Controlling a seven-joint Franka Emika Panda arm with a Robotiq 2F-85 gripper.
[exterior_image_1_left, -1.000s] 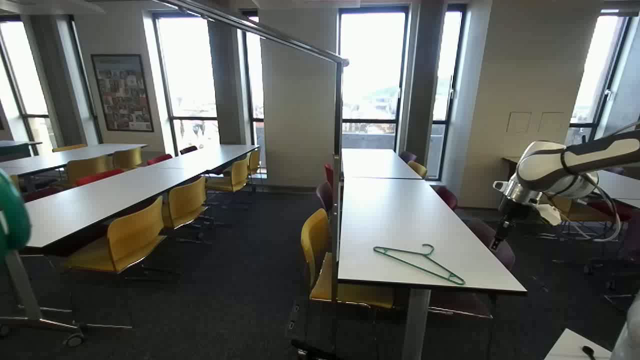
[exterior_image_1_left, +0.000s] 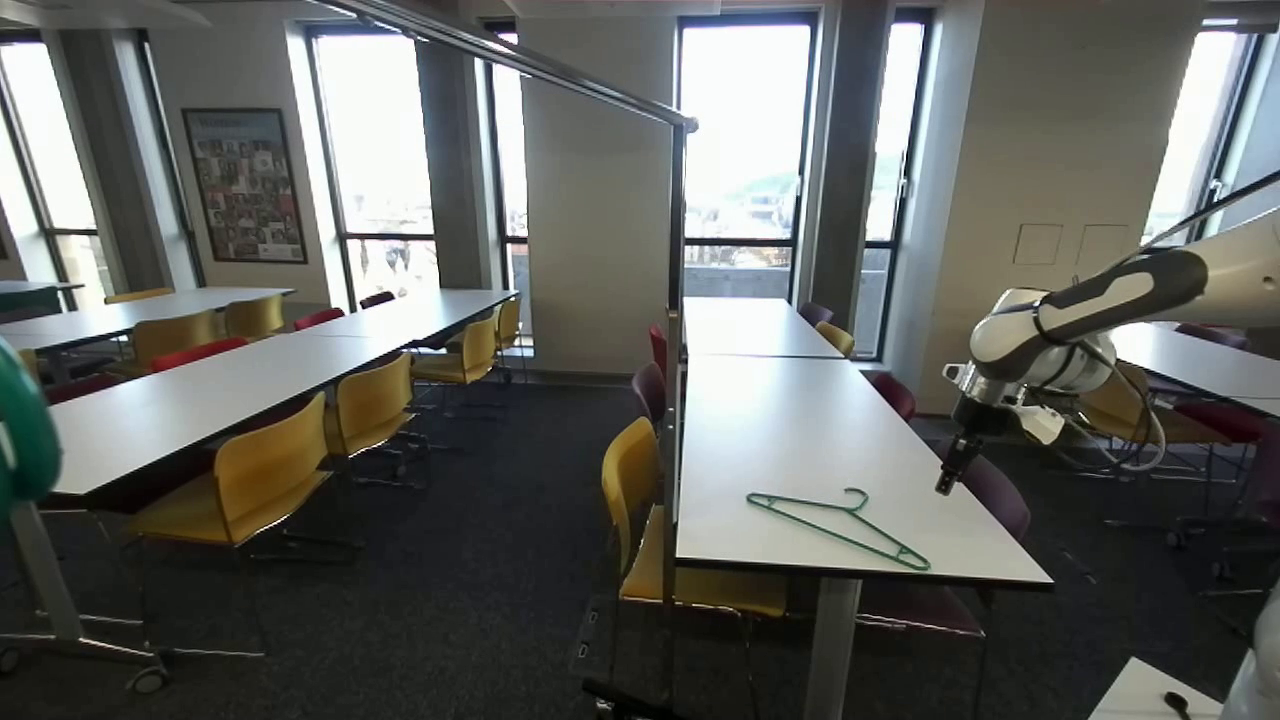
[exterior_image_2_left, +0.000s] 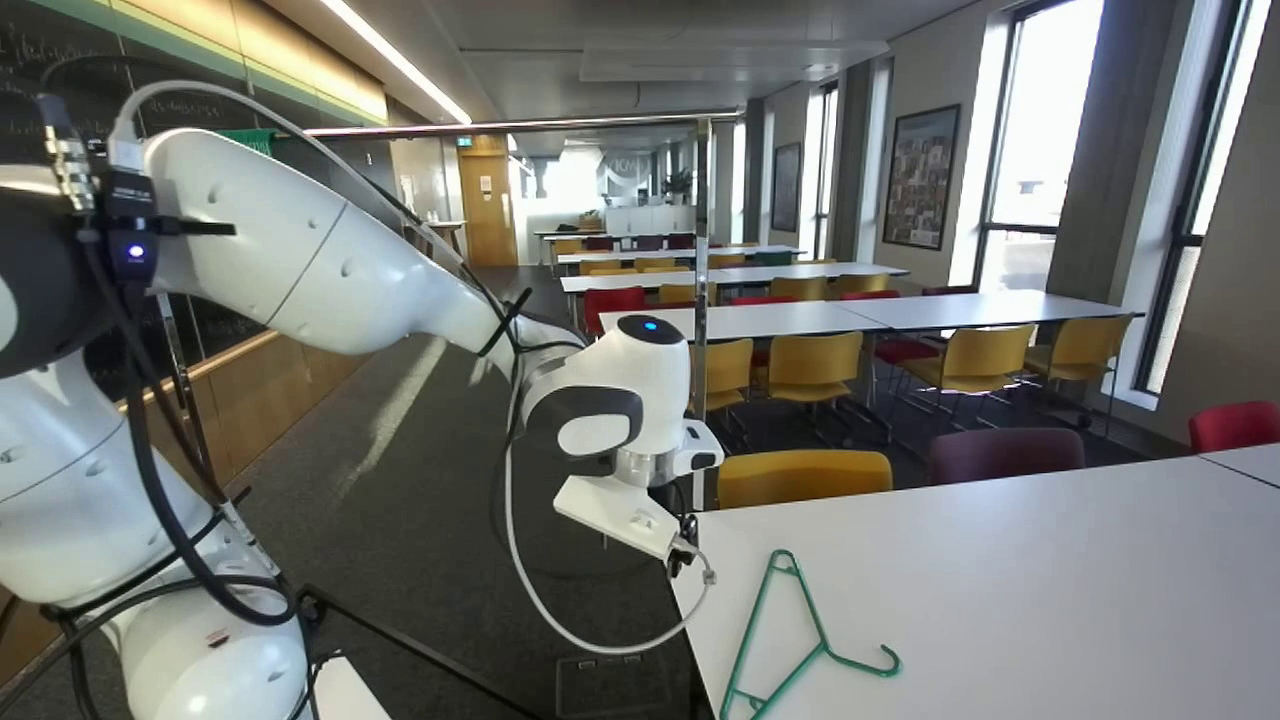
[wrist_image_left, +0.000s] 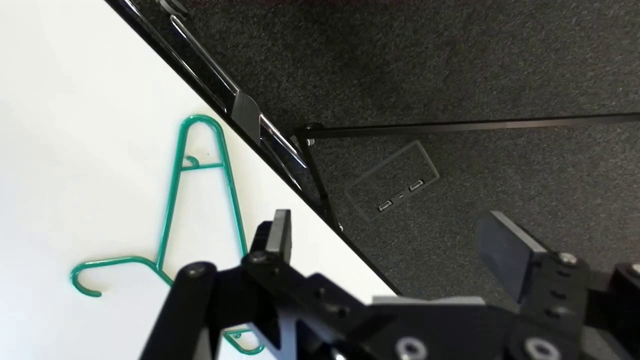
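A green plastic hanger (exterior_image_1_left: 854, 510) lies flat near the front end of the white table (exterior_image_1_left: 780, 420). Its hook and one arm show clearly in the wrist view, where the hanger (wrist_image_left: 171, 204) is partly covered by my gripper's dark body. My gripper (exterior_image_1_left: 947, 485) is above the table's right edge, to the right of the hanger and apart from it. In the wrist view the gripper stands open, its fingers (wrist_image_left: 279, 237) wide apart with nothing between them. Exterior view 2 shows the hanger (exterior_image_2_left: 822, 648) too; the fingertips are hard to make out there.
A metal rail's upright post (exterior_image_1_left: 675, 360) rises along the table's left side. A yellow chair (exterior_image_1_left: 630, 480) is tucked there, and a dark purple chair (exterior_image_1_left: 998, 498) sits under the right edge. The tabletop beyond the hanger is bare.
My arm and gripper have moved left in exterior view 1, from outside the table's right edge to above it, closer to the hanger. The hanger has not moved.
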